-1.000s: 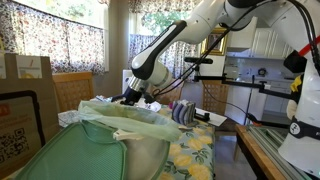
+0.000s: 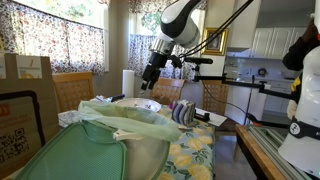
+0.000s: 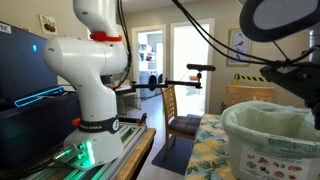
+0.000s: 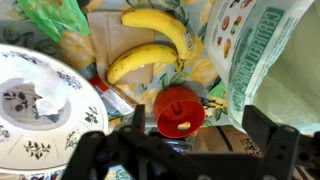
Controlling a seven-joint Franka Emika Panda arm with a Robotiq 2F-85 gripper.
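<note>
My gripper stands open in the wrist view, its dark fingers apart with nothing held between them. Below it is a round red container (image 4: 178,106), seen from above. Two yellow bananas, one farther up (image 4: 160,22) and one nearer (image 4: 140,62), lie on a brown patch of the table. A patterned white plate (image 4: 75,135) is at left, with a crumpled white piece (image 4: 50,98) on it. At right is a bin (image 4: 240,50) with a pale liner. In exterior view 1 the gripper (image 2: 163,77) hangs in the air beyond the bin (image 2: 75,150).
A floral cloth (image 2: 192,150) covers the table. Something green (image 4: 62,15) lies above the plate in the wrist view. Several items stand in a row (image 2: 184,112) towards the table's right side. The tall bin (image 3: 240,140) rises well above the tabletop.
In exterior view 1 my gripper has risen and moved right, away from above the bin's far edge. The bin and the table items look unmoved.
</note>
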